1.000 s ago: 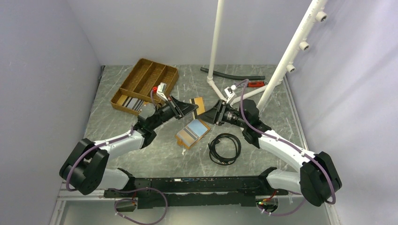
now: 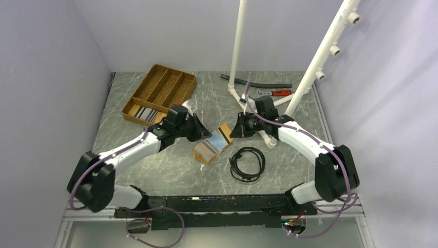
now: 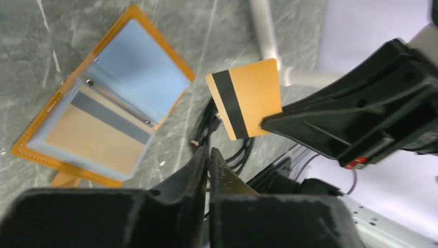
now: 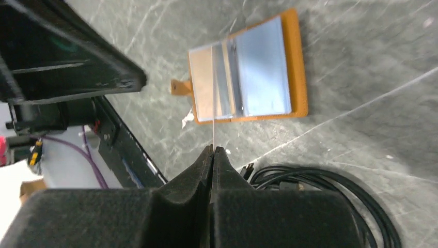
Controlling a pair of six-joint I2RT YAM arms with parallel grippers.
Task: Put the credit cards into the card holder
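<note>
A yellow card with a black stripe point(image 3: 253, 98) is pinched at one edge by my right gripper point(image 2: 240, 135). From the right wrist view the card point(image 4: 214, 98) is seen edge-on, a thin line rising between the shut fingers. The card holder, orange-brown with clear pockets point(image 2: 211, 148), lies flat on the table; blue and tan-grey show inside it point(image 3: 88, 124). Apart from the card, my left gripper point(image 2: 209, 135) is above the table near the holder. Its fingertips look close together, with nothing clear between them; how far apart they stand is hard to see.
A coiled black cable point(image 2: 247, 164) lies right of the holder. At the back left stands a brown compartment box point(image 2: 164, 87) with striped cards in its front section. White pipes point(image 2: 272, 142) and a red-handled tool point(image 2: 281, 93) are at the right. The front left is clear.
Both grippers have come down and toward the front, and the card has left the left gripper's side, moving right and forward with the right gripper. The holder has stayed put.
</note>
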